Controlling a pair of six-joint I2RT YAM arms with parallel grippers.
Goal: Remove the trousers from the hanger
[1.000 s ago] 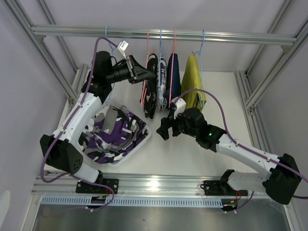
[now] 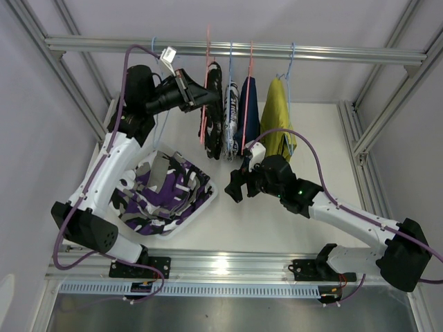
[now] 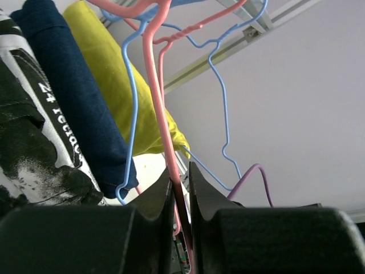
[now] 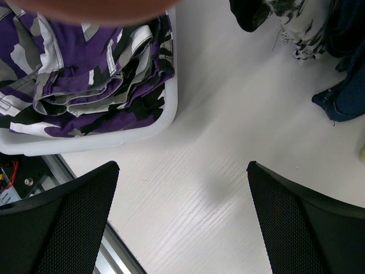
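Folded garments hang on pink and blue hangers: a black-and-white pair [image 2: 212, 111], a patterned one [image 2: 231, 117], navy [image 2: 246, 114] and yellow [image 2: 275, 117]. My left gripper [image 2: 201, 98] is up by the black-and-white pair's pink hanger [image 3: 162, 128]; in the left wrist view that hanger runs down between the close-set fingertips, and I cannot tell whether they grip it. My right gripper [image 2: 239, 181] hangs open below the garments, nothing between its fingers.
A white tray [image 4: 154, 128] with purple camouflage clothing [image 2: 163, 190] lies on the floor at left. The rail [image 2: 332, 55] crosses overhead. The white floor is clear right of the tray.
My left arm has shifted slightly left, and the pink hanger and black-and-white garment with it. The right arm looks still.
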